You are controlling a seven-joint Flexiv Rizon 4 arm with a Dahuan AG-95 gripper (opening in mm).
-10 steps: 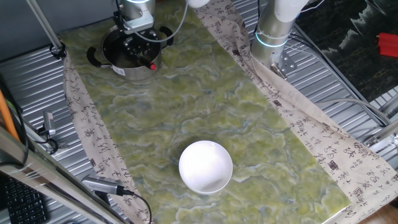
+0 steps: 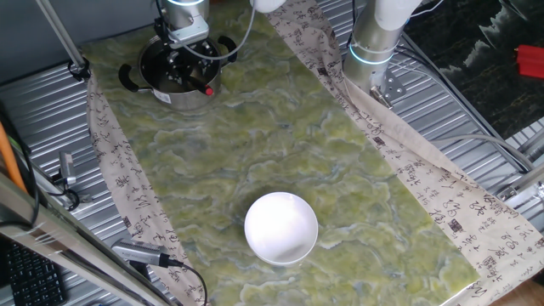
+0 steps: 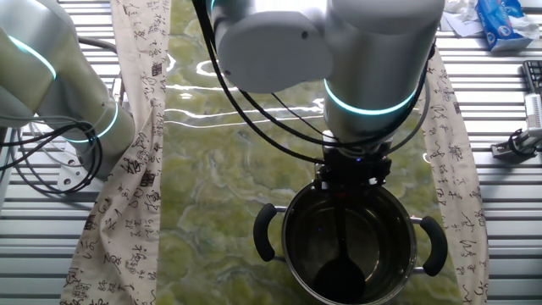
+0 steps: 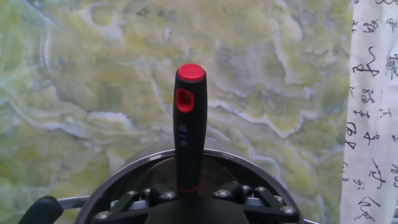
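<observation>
The black utensil with a red-tipped handle (image 4: 191, 134) stands in the metal pot (image 2: 187, 100). Its handle rises between the gripper's two sides in the wrist view, and its broad dark head (image 3: 340, 280) rests low inside the pot in exterior view 2. My gripper is over the pot's rim, its fingers closed in on the handle from both sides. The fingertips' contact is mostly hidden by dark parts. Far from the pot, an empty-looking white bowl (image 2: 281, 228) sits on the green marbled tabletop (image 2: 255, 153).
Two black side handles stick out from the pot, one (image 3: 265, 232) on the left and one (image 3: 434, 246) on the right. My own arm's base (image 2: 371, 59) stands beside the table. A small cabled device (image 2: 141, 253) lies near the left edge. Between pot and bowl the surface is clear.
Around the pot, the gripper's dark parts look slightly shifted compared with a second ago. Pot, utensil handle and bowl have kept their places.
</observation>
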